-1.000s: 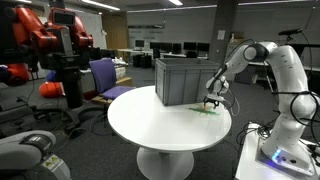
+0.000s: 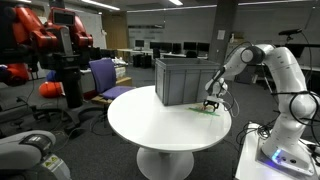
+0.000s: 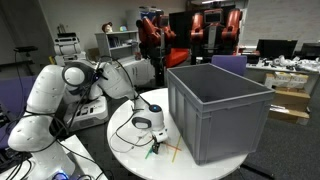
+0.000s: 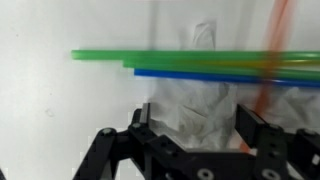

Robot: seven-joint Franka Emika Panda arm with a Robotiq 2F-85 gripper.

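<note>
In the wrist view, green straws (image 4: 170, 56) and a blue straw (image 4: 190, 75) lie side by side on the white table. An orange-red straw (image 4: 272, 60) crosses over them at the right, blurred. Crumpled clear film or wrapping (image 4: 195, 105) spreads beneath and in front of the straws. My gripper is open, its two dark fingers apart on either side of this film, with nothing held. In the second exterior view the gripper (image 3: 157, 146) points down close to the tabletop, near an orange straw (image 3: 177, 150).
A large grey bin (image 2: 184, 80) stands on the table beside the arm, a tall obstacle close to the straws. The rest of the round white table (image 2: 150, 118) is largely clear.
Over the last second the gripper has stayed low over the straws, with at most a slight shift. Nothing else has visibly moved.
</note>
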